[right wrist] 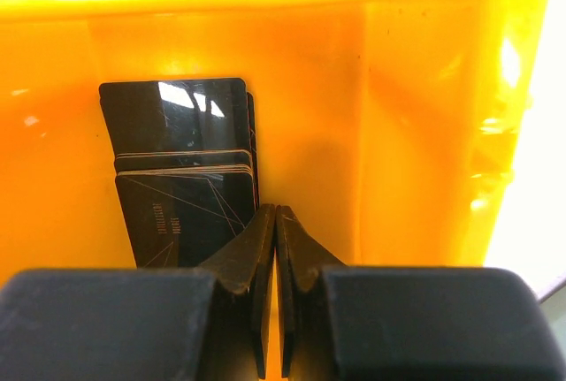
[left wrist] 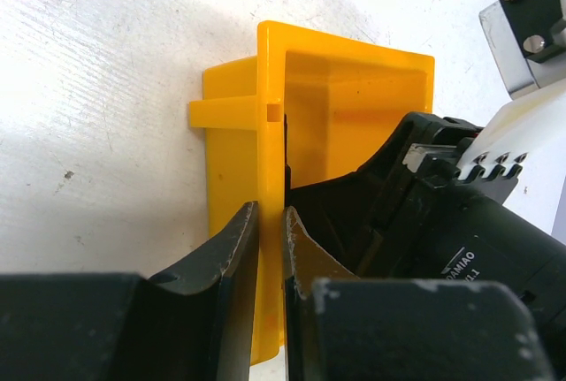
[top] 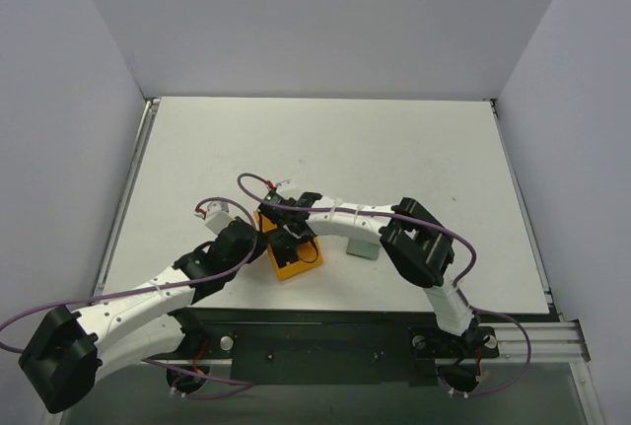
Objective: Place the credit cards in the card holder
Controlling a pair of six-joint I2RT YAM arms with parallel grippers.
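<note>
The yellow card holder (top: 303, 267), an open box, stands at the front of the table between the arms. In the left wrist view my left gripper is shut on one of its upright walls. Inside the holder, black credit cards (right wrist: 181, 120) lie against each other in a slightly stepped stack, as the right wrist view shows. My right gripper reaches into the holder with its fingertips together and nothing between them. Just left of those tips is the stack's right edge; its lower end is hidden behind the fingers.
A grey-green flat object (top: 363, 249) lies on the table right of the holder, partly under the right arm. The back of the white table (top: 325, 134) is bare. The right arm's black body (left wrist: 442, 231) fills much of the holder's opening.
</note>
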